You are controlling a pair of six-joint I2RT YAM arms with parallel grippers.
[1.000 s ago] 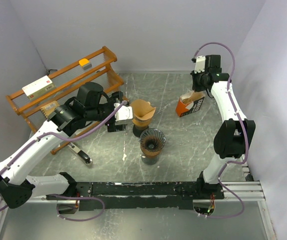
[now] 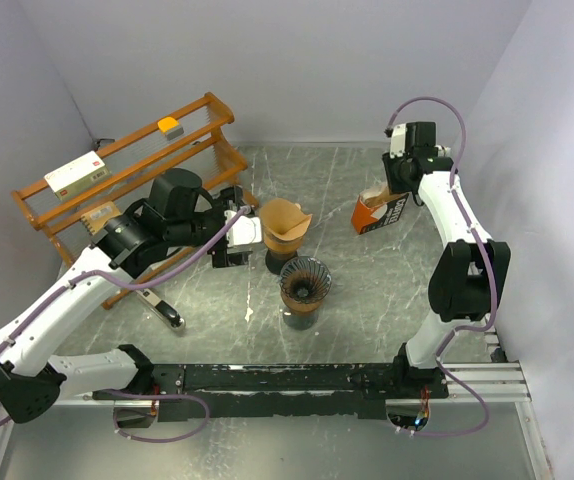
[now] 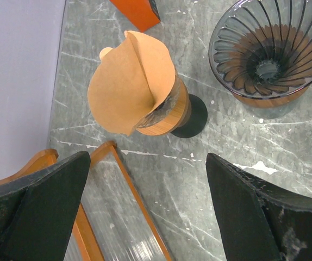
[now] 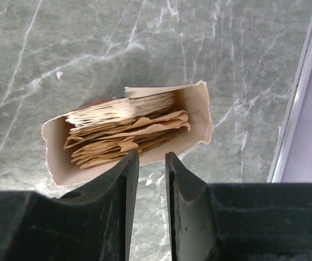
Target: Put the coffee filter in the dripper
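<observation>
A brown paper filter [image 3: 123, 89] rests in a cup on a dark stand, left of the ribbed smoked-glass dripper [image 3: 237, 49]. My left gripper stands open just beside that filter cup, nothing between its fingers. An orange box [image 2: 367, 215] at the back right holds folded filters [image 4: 126, 136], seen from above in the right wrist view. My right gripper hangs over the box's near side, slightly open, with nothing visible between its fingertips.
A wooden rack [image 2: 127, 174] with small boxes stands on the left. A silver-and-black tool [image 2: 159, 305] lies below it. The grey tabletop [image 2: 377, 300] is clear at the front right.
My right arm has shifted slightly down toward the front in the top view, over the filter box. My left arm has shifted slightly toward the front.
</observation>
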